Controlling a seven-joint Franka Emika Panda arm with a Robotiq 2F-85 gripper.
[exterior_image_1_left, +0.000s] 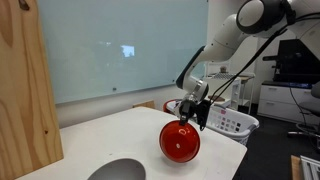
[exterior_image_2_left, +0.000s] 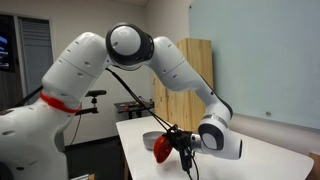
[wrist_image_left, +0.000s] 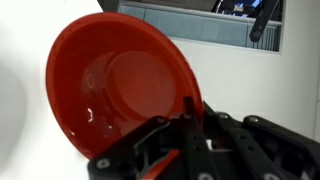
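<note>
A red bowl hangs tilted from my gripper, its round underside facing the camera in exterior view 1. In the wrist view the same red bowl fills much of the left and middle, and my gripper is shut on its rim at the lower right. Exterior view 2 shows the red bowl to the left of the gripper. A grey bowl rests on the white table, to the left of the red one, and in exterior view 2 the grey bowl stands behind it.
A white basket is at the table's right side, behind the arm. A wooden panel rises at the far left. Bare tabletop lies behind the bowls and to their left.
</note>
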